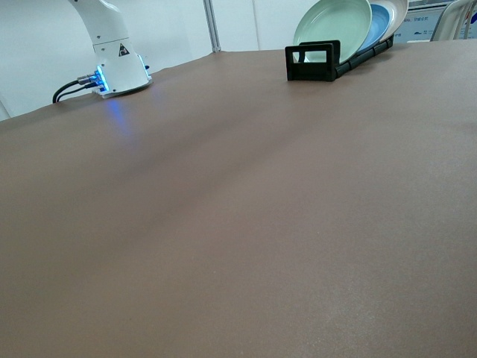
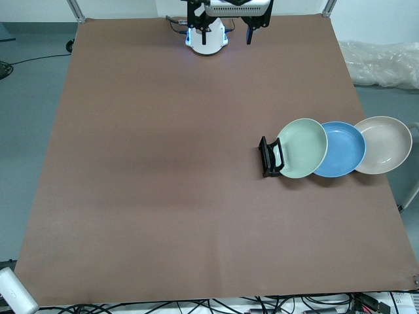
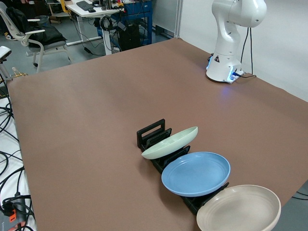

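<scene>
A black rack [image 2: 268, 157] [image 1: 313, 71] [image 3: 151, 132] stands on the brown table [image 2: 183, 183] [image 1: 238, 216] [image 3: 82, 134], holding three tilted plates in a row: a pale green plate [image 2: 302, 147] [image 1: 332, 26] [image 3: 169, 144], a blue plate [image 2: 340, 147] [image 3: 196, 173] and an off-white plate [image 2: 386, 144] [image 3: 238, 211]. The gripper [image 2: 226, 36] shows only in the left view, at the top edge above the white robot base, away from the rack, its two black fingers apart with nothing seen between them. It is out of frame in the other views.
The arm's base [image 1: 123, 74] [image 3: 224, 67] sits at the table's edge beside a white wall, with cables behind it. The rest of the tabletop is clear. Cables and equipment [image 3: 14, 207] lie just off one edge.
</scene>
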